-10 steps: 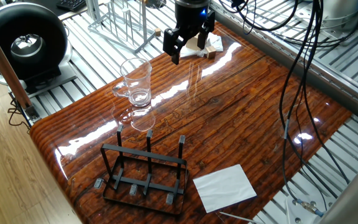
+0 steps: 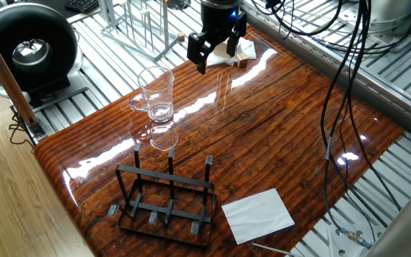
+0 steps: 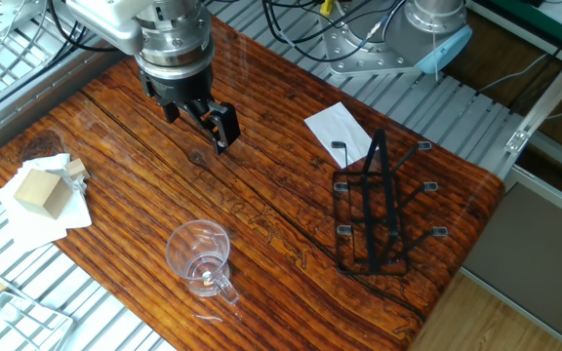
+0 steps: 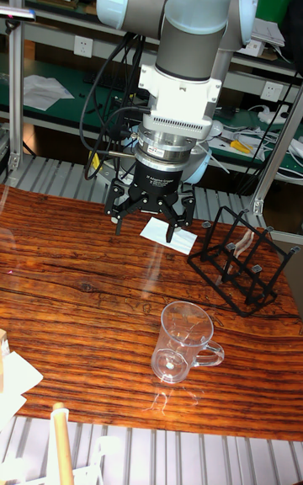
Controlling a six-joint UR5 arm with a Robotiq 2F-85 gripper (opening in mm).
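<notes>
A clear glass mug (image 2: 160, 96) with a side handle stands upright on the glossy brown wooden table (image 2: 262, 107). In the second exterior view the mug (image 3: 201, 258) shows near the table's lower edge, its handle toward the lower right. A black metal cup rack (image 2: 166, 200) with upright prongs rests on the table, apart from the mug and empty of cups. My gripper (image 4: 146, 225) hangs above the table, pointing down, clear of both. Its fingers (image 4: 188, 208) are spread, and nothing lies between them.
Beside the rack lies a flat white sheet (image 2: 258, 215). Wooden blocks (image 3: 44, 194) sit on white paper at another table edge. A white wire rack (image 2: 145, 28) stands off the table. Black cables (image 2: 344, 93) hang at one side. Mid-table is bare.
</notes>
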